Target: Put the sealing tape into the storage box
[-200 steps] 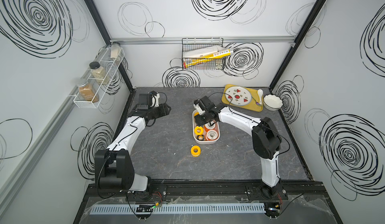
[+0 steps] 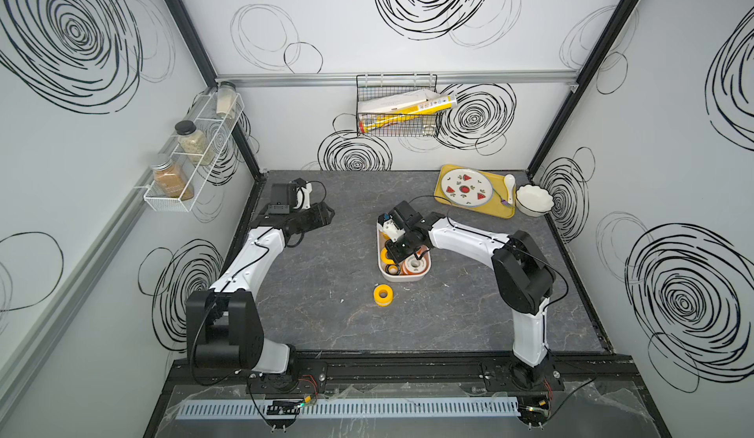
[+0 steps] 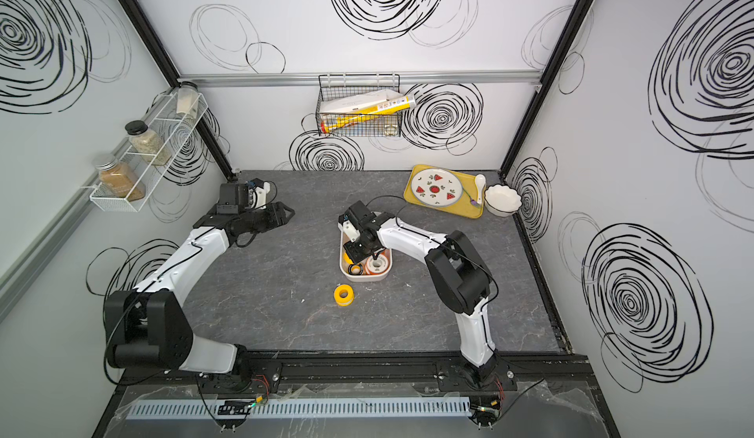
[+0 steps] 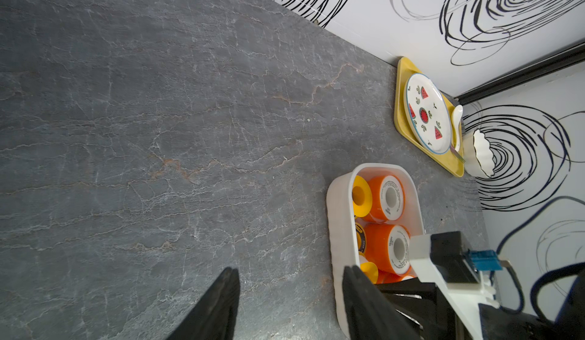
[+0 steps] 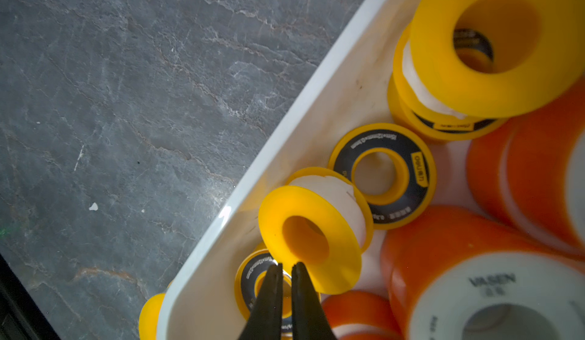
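One yellow sealing tape roll [image 2: 390, 294] lies on the table, just outside the near end of the white storage box [image 2: 407, 278]. Inside the box are several yellow and orange rolls. My right gripper is down in it, its narrow fingers close together at the edge of a tilted yellow roll [image 5: 344, 273], whose rim shows at the tips. Beneath that roll lies another with a black label [image 5: 248, 279]. In the left wrist view my left gripper is open over bare table, nothing between its fingers, left of the box.
At the back right is a yellow tray [image 2: 498, 207] with a patterned plate [image 2: 453, 189], beside a white bowl [image 2: 535, 201]. A wire basket [image 2: 398, 128] hangs on the back wall. The left part of the table is bare.
My right gripper has moved nearer the front of the box and now covers part of the yellow roll in it. The left arm and the roll on the table have stayed put.
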